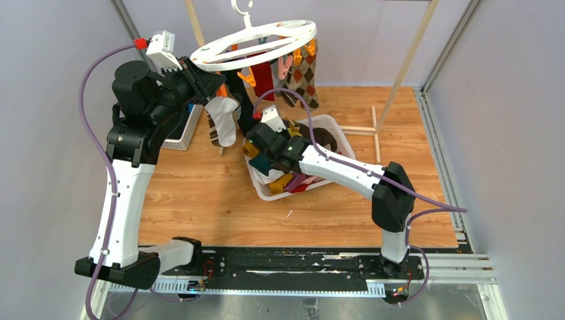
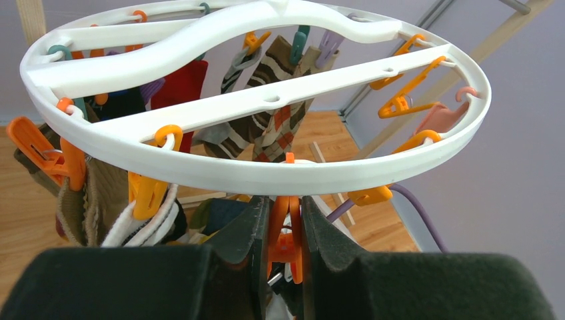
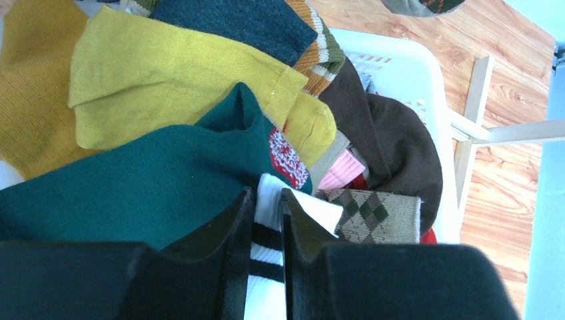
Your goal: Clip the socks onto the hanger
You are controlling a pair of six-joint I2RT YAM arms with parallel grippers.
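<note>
The round white hanger (image 1: 298, 31) hangs at the back with clips around its ring. My left gripper, at its near left rim, is shut on an orange clip (image 2: 284, 247). In the right wrist view, my right gripper is over the sock pile, its fingers partly apart. A white sock with black stripes (image 3: 268, 217) lies between them; whether they grip it cannot be seen. A dark green sock (image 3: 146, 183) lies to the left of the fingers.
Mixed socks fill the white basket (image 1: 344, 141). Several socks hang from the ring, among them a white one (image 1: 225, 127). A second basket (image 1: 184, 137) stands behind the left arm. Wooden poles (image 1: 406, 63) rise at the back; the floor in front is clear.
</note>
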